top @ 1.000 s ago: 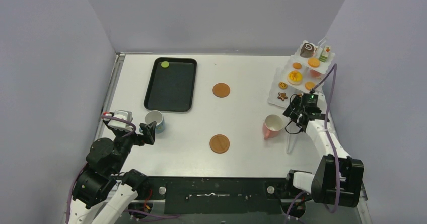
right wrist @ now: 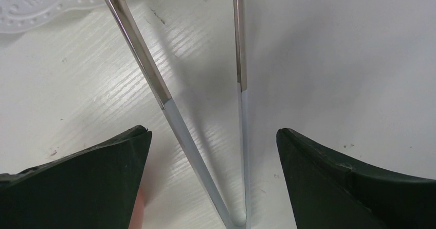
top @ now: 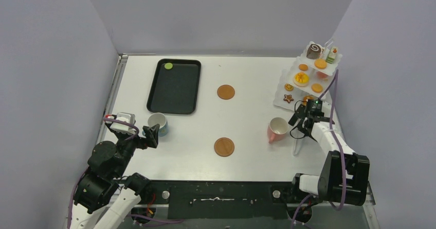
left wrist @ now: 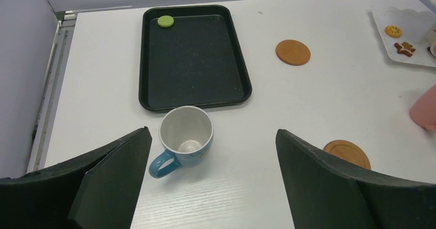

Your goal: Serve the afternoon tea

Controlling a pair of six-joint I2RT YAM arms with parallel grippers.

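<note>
Tongs (right wrist: 190,141) with metal and pale grey arms lie on the table, seen between the spread fingers of my open right gripper; nothing is gripped. In the top view that gripper (top: 298,122) hangs over the tongs (top: 297,145), beside the pink cup (top: 277,128). The tiered stand (top: 280,98) holds cakes and cookies at the back right. A black tray (top: 175,90) carries one green round piece (top: 168,66). My left gripper is open and empty, its fingers either side of the view, with the blue-handled cup (left wrist: 186,131) ahead of it.
Two round brown coasters, a far one (top: 225,91) and a near one (top: 224,146), lie mid-table. Around them the white surface is clear. A wall stands close behind the right arm.
My right arm has shifted slightly near the tongs, with its cable swinging a little. The left arm and the tableware stay where they were.
</note>
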